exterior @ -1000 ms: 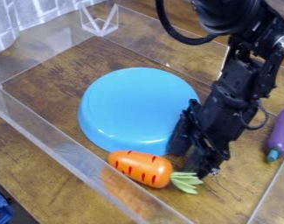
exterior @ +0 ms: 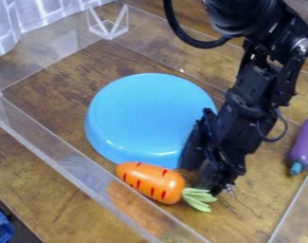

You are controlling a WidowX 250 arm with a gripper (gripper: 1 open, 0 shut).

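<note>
A toy carrot (exterior: 150, 180), orange with dark stripes and green leaves, lies on the wooden floor in front of a blue round dish-like object (exterior: 143, 109). My black gripper (exterior: 209, 176) is low at the blue object's right side, beside the carrot's leafy end. Its fingers are dark and overlapping, so I cannot tell whether they are open or shut, or whether anything is between them.
A purple toy (exterior: 304, 149) lies at the right. Clear plastic walls (exterior: 70, 168) border the wooden area. Bare floor shows at the left and back.
</note>
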